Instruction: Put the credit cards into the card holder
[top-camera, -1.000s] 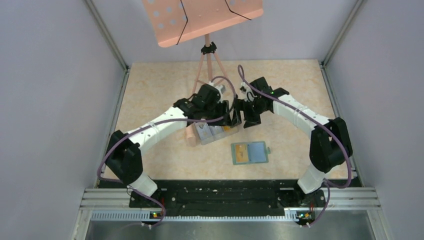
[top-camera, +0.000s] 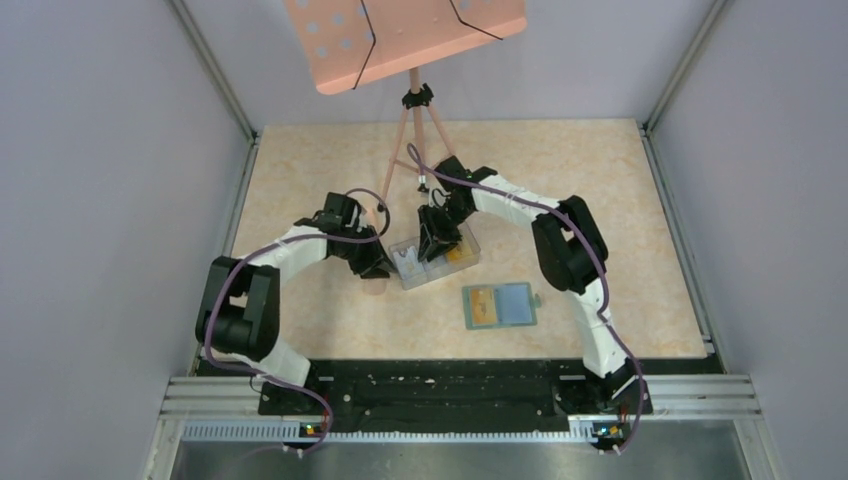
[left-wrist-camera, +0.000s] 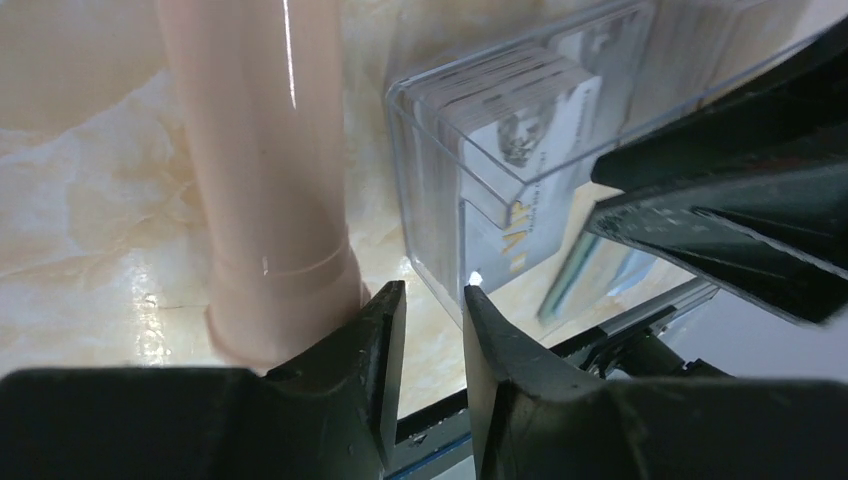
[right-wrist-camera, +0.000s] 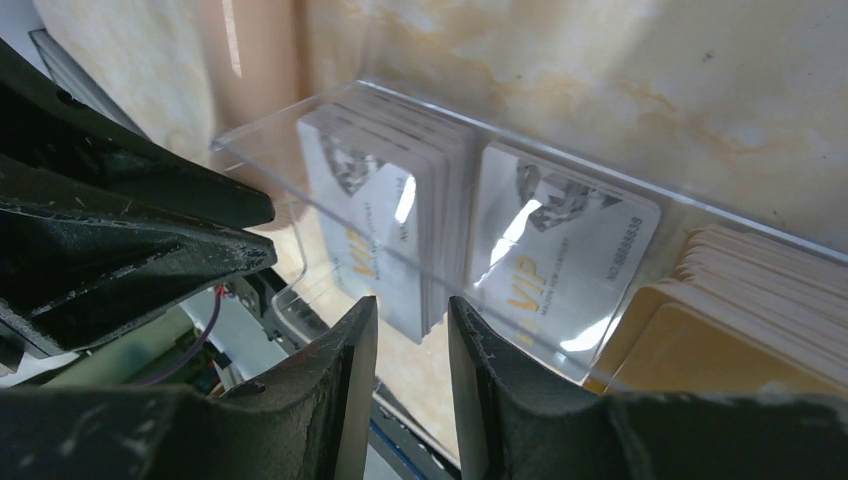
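Observation:
A clear acrylic card holder (top-camera: 406, 280) sits mid-table. In it are a stack of white VIP cards (right-wrist-camera: 365, 240) at the left end, a flat white card (right-wrist-camera: 555, 250) beside them and gold cards (right-wrist-camera: 720, 330) at the right. My right gripper hangs over the holder, fingers a little apart, nothing visible between them. My left gripper is just left of the holder, fingers part open, nothing visible between them, next to a pinkish cylinder (left-wrist-camera: 270, 200).
A small tray with gold and blue panels (top-camera: 515, 305) lies front right. A pink easel (top-camera: 415, 120) stands behind the holder. The table is clear at far left and right.
Over the last second my left gripper has moved left from above the holder to its left end, and my right gripper has moved left over the holder's middle.

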